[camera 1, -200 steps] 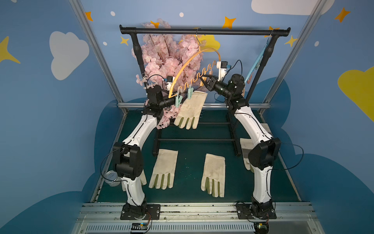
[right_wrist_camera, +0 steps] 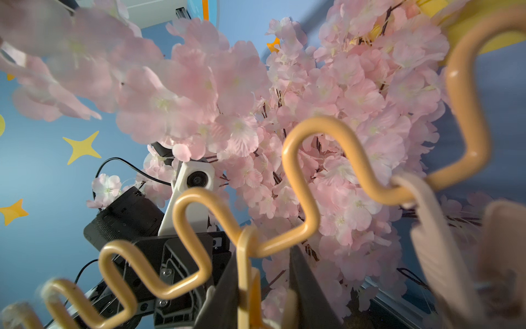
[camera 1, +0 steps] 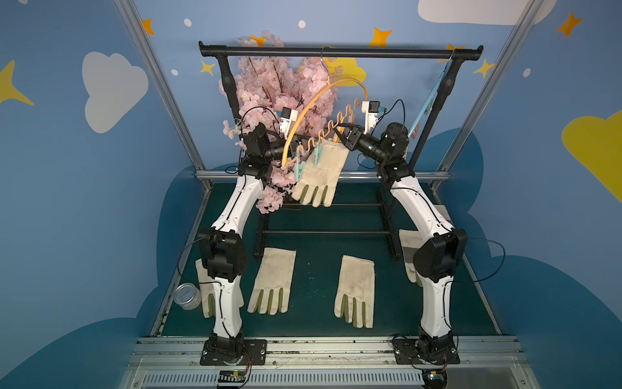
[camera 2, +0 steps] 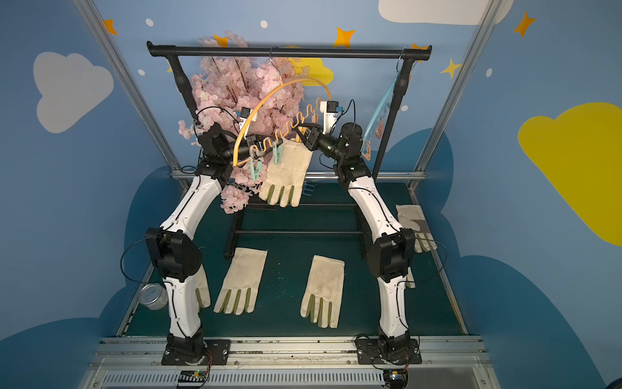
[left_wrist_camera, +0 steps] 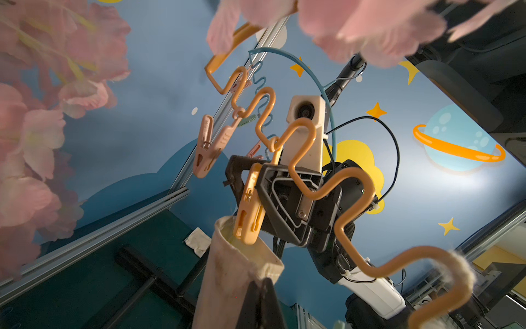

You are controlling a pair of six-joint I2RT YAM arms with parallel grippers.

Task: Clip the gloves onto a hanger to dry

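Observation:
An orange hanger with clips hangs from the rack's bar. My right gripper is shut on an orange clip. A white glove hangs just below, its cuff beside that clip in the left wrist view; whether the clip grips it I cannot tell. My left gripper is shut at the glove's cuff, on the glove. Mint clips dangle on the hanger's left part.
Pink blossom crowds behind the hanger and my left arm. A blue hanger hangs at the right. Several gloves and a tin lie on the floor.
My left gripper and the hanging glove have risen towards the right gripper and its clip. The hanger has shifted slightly; the right arm has barely moved.

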